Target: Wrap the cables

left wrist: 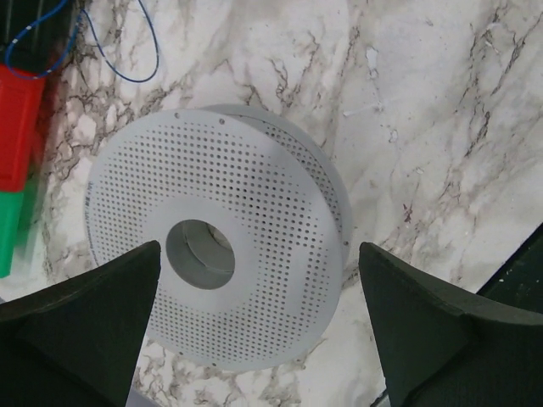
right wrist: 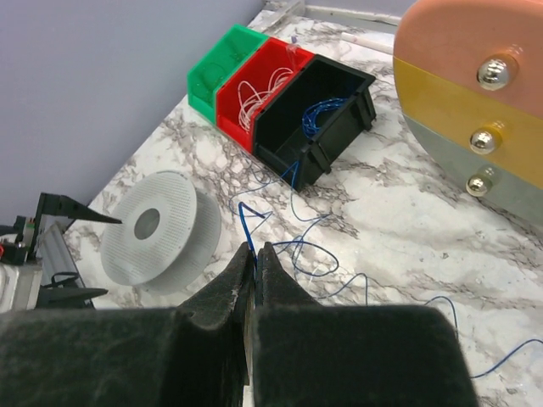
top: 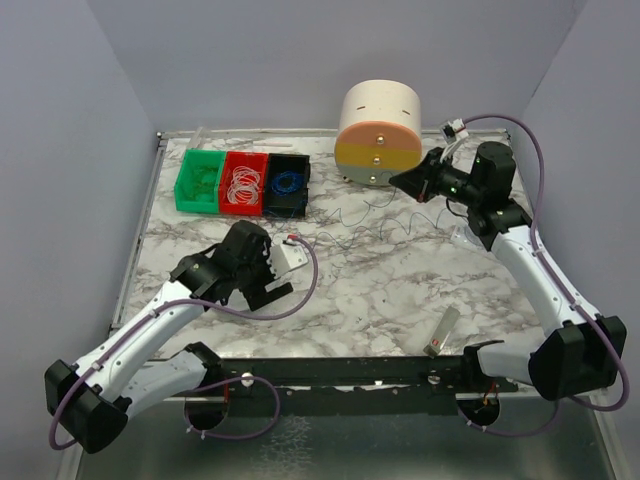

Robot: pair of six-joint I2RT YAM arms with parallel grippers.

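A grey perforated spool fills much of the left wrist view, below my open left gripper, whose fingers straddle it with nothing gripped; in the top view that gripper hides it. My right gripper is shut at the back right, with a thin blue cable running into its fingertips. More blue cable lies loosely looped across the table, reaching toward the black bin, which holds a coil of blue cable.
Red bin with white cables and green bin stand beside the black one. A cream cylinder with coloured front stands at the back centre. A small bar lies at front right. The middle table is mostly clear.
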